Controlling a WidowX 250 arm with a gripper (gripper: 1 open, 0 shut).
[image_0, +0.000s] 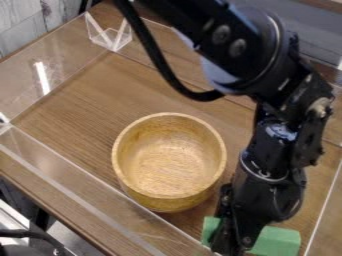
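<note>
My gripper (235, 229) is low at the bottom right of the camera view, its fingers down over a green block (275, 241) at the front edge of the wooden tray. It appears shut on the block, though the fingertips are partly hidden by the dark gripper body. A round yellow bowl (168, 160) sits just left of the gripper, upright, with nothing visible inside.
The wooden tray floor (94, 110) is clear behind and left of the bowl. Clear plastic walls run along the left and front edges. A clear triangular piece (110, 32) stands at the back left. Dark cables lie outside at the bottom left.
</note>
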